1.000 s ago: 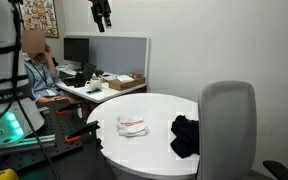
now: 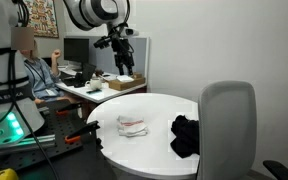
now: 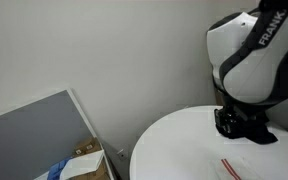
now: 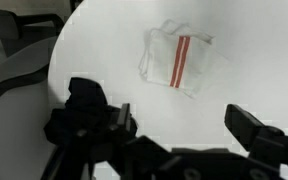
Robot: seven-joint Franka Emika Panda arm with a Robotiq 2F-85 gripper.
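A folded white cloth (image 4: 161, 56) with two reddish stripes lies on the round white table (image 4: 109, 40); it also shows in exterior view 1 (image 2: 132, 127). Beside it rests a crumpled black cloth (image 4: 76, 113), nearer the grey chair. My gripper is open, its two dark fingers wide apart and only tabletop visible between them. In exterior view 1 the gripper (image 2: 125, 69) hangs well above the table, clear of both cloths. In exterior view 2 the arm hides part of the tabletop, and the striped cloth (image 3: 236, 169) shows at the bottom edge.
A grey chair back (image 2: 227, 130) stands against the table's right side. Behind the table are a desk with a monitor (image 2: 76, 50) and cardboard boxes (image 2: 122, 83). A person sits at the far left. The table's left and far parts are bare.
The arm has come down from near the top of the view and further over the table, bringing the gripper lower and to the right. Both cloths lie where they were.
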